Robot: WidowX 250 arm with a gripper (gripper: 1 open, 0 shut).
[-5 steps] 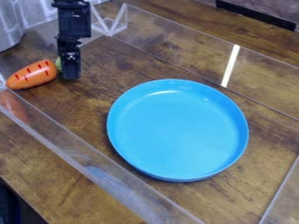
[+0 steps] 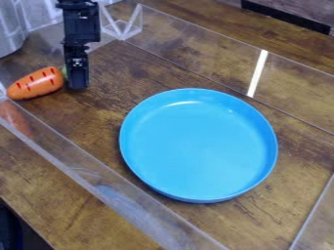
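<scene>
A toy carrot (image 2: 35,84), orange with dark marks and a green top, lies on the wooden surface at the left. My black gripper (image 2: 76,78) is low over the carrot's green end, at its right. It stands open, though its fingertips are small in the view and partly blend together; whether they touch the carrot is unclear.
A large round blue plate (image 2: 197,145) fills the lower middle and right. Clear plastic walls run along the left and right sides. The wooden surface (image 2: 170,59) between carrot, plate and back is bare.
</scene>
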